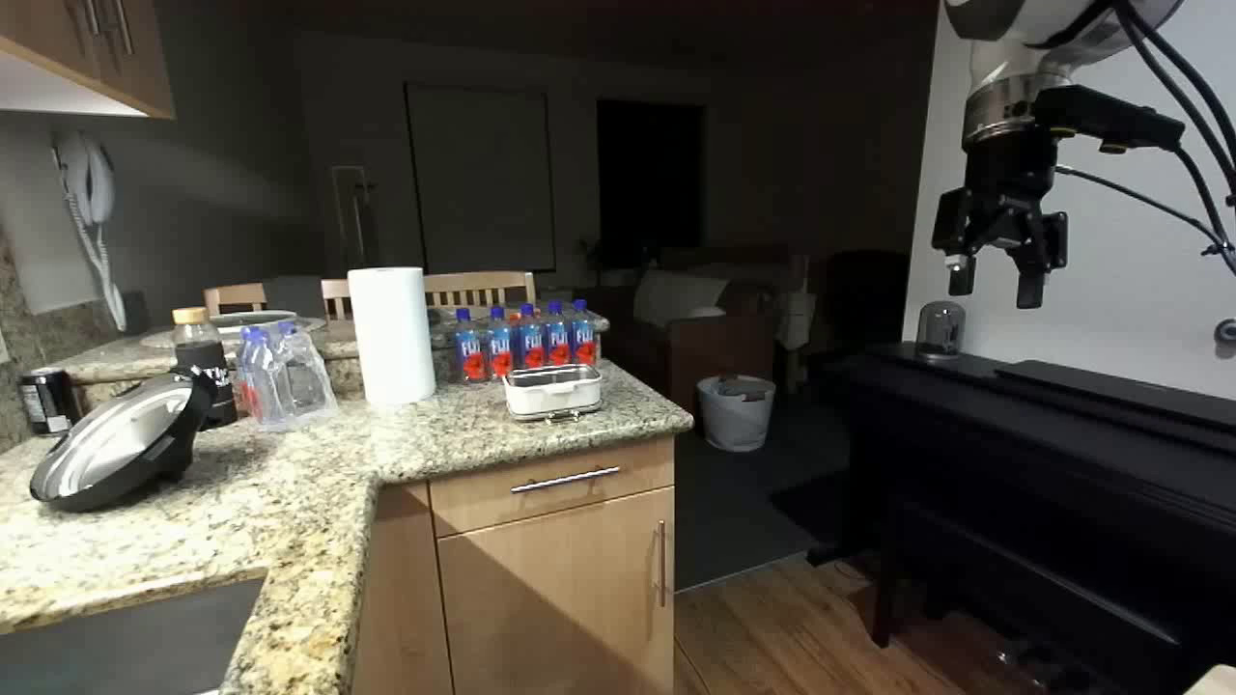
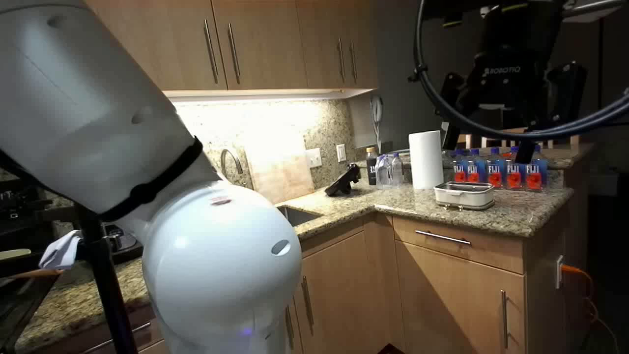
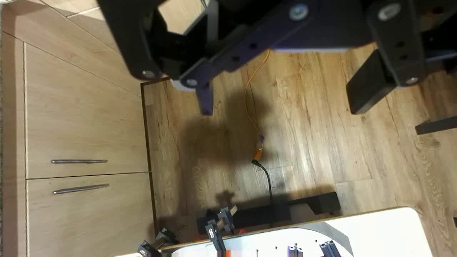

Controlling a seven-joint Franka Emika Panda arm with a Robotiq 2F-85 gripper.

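High above the floor at the right of exterior view 1, my gripper point(image 1: 997, 290) hangs pointing down, its fingers open. Its fingers stand wide apart in the wrist view, with wood floor point(image 3: 300, 141) and a cord beneath them. Far from it on the granite counter sits a white lidless-looking container point(image 1: 553, 395) on a wire stand. Behind the container stands a row of several Fiji water bottles point(image 1: 530, 344), and to their left an upright paper towel roll point(image 1: 391, 336). A black-rimmed lid or pan point(image 1: 122, 446) leans tilted at the counter's left.
Clear plastic bottles point(image 1: 284, 376), a dark bottle point(image 1: 203, 359) and a can point(image 1: 48, 402) crowd the left of the counter. A black piano point(image 1: 1043, 417) stands below the gripper in exterior view 1. An orange cord point(image 3: 248, 98) lies across the floor.
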